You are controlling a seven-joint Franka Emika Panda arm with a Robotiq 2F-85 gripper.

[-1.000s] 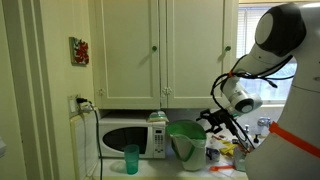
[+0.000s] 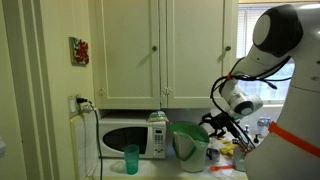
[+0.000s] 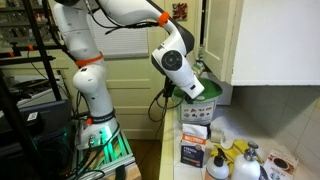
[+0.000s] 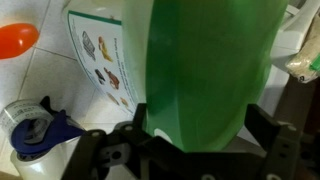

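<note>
A white bin (image 2: 190,158) stands on the counter with a green lid or liner (image 2: 187,130) at its top; I cannot tell which. From the other side, the green piece (image 3: 207,91) shows below the arm, above the white bin body (image 3: 199,113). In the wrist view my gripper is open, its dark fingers spread wide in front of the green surface (image 4: 205,85). Whether they touch it is unclear. A label with small food pictures (image 4: 105,58) is on the bin's side.
Left of the bin are a microwave (image 2: 128,138) and a teal cup (image 2: 131,158). Near the gripper lie a blue-topped container (image 4: 47,132) and an orange item (image 4: 14,39). A carton (image 3: 192,147) and several bottles crowd the counter by the wall.
</note>
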